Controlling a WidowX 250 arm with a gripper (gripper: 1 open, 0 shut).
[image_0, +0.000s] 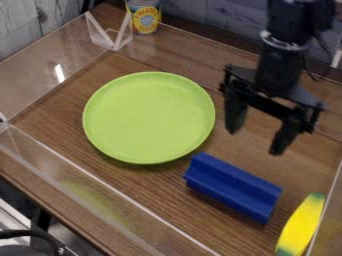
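The black gripper (267, 120) hangs in the upper right of the camera view, open, its fingers spread above the wooden surface with nothing visible between them. Below it lies a blue block (233, 188), long and set at an angle. To its left is a green round plate (147, 117). A yellow banana-like object (302, 224) lies at the bottom right.
A can (144, 16) stands at the back left, beside a clear plastic piece. The wooden surface (67, 150) is bare around the plate's left side. A clear edge runs along the lower left.
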